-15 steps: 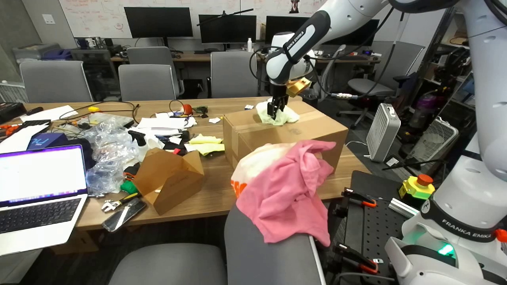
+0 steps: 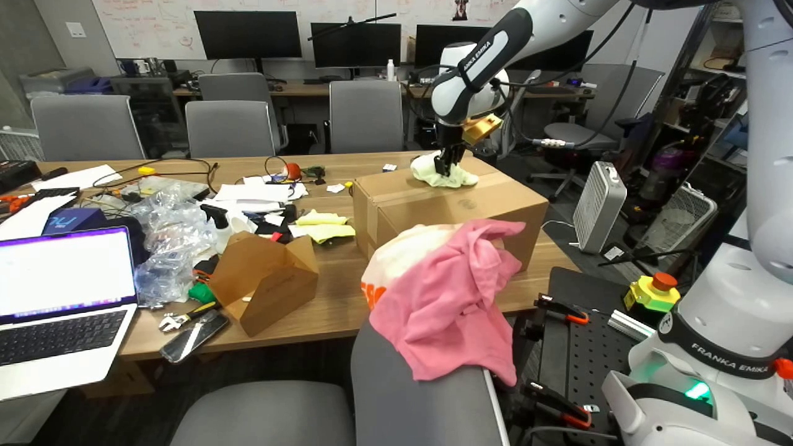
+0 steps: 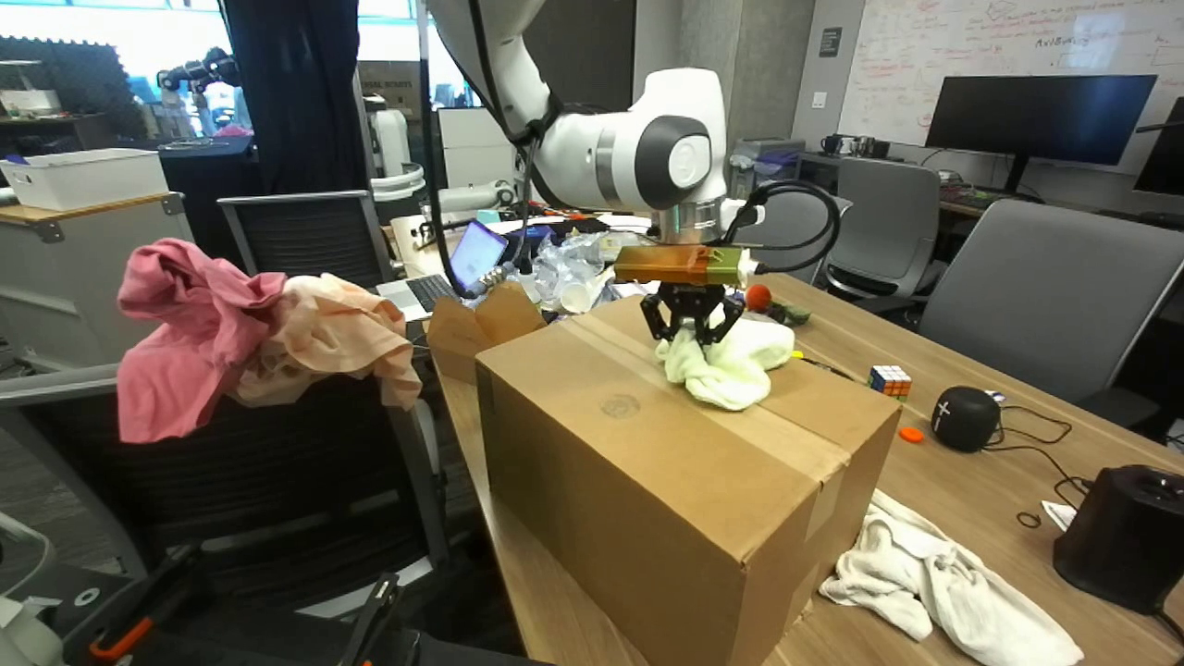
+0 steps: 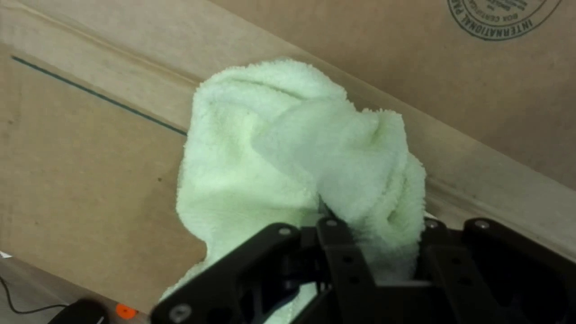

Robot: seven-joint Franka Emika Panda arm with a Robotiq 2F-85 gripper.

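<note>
A pale green-yellow cloth (image 4: 232, 178) lies bunched on top of a large cardboard box (image 3: 666, 477). My black gripper (image 3: 699, 333) points down at the cloth and is shut on a fold of it, as the wrist view shows with the cloth (image 3: 738, 361) gathered between the fingers. Most of the cloth rests against the box top, close to the strip of tape. In the first exterior view the gripper (image 2: 446, 167) stands over the box's far part, and the cloth (image 2: 427, 171) spreads to both sides of it. The fingertips are partly hidden by fabric.
Pink cloth (image 2: 453, 305) hangs over a chair back in front of the box. A white cloth (image 3: 943, 577), a Rubik's cube (image 3: 890, 381) and a black speaker (image 3: 966, 418) lie on the table beside it. Clutter and an open brown carton (image 2: 264, 279) fill the table's left.
My gripper and the cloth have shifted slightly right across the box top in the first exterior view. The box has also moved a little to the right.
</note>
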